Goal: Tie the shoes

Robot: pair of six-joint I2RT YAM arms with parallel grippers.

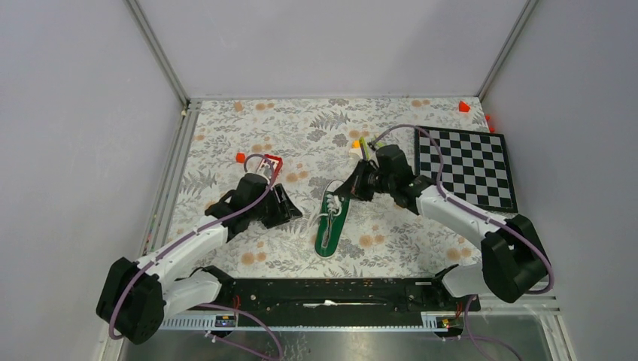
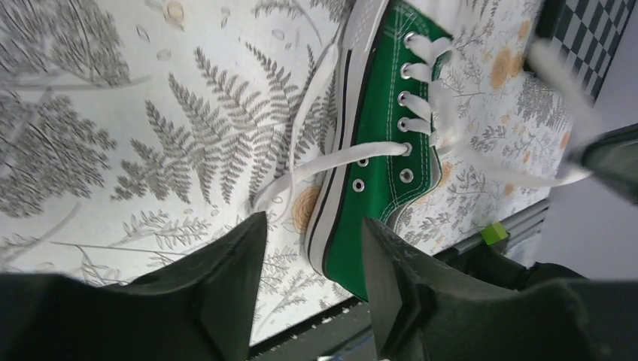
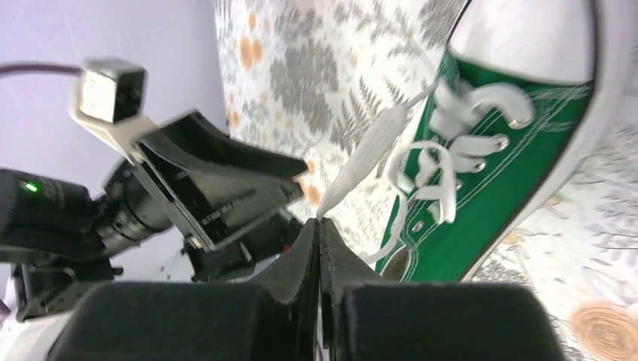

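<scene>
The green canvas shoe (image 1: 328,233) lies upright on the patterned mat, white laces (image 2: 350,154) across it and trailing loosely onto the mat in the left wrist view. My right gripper is shut on a white lace (image 3: 361,158), raised over the shoe's upper part, the lace stretching from its fingertips. My left gripper stands open to the shoe's left, lower down, its fingers over the mat and the shoe's edge with nothing between them.
A checkerboard (image 1: 465,169) lies at the right. A red item (image 1: 276,162) and small coloured pieces (image 1: 464,107) lie toward the back. The back middle of the mat is mostly clear.
</scene>
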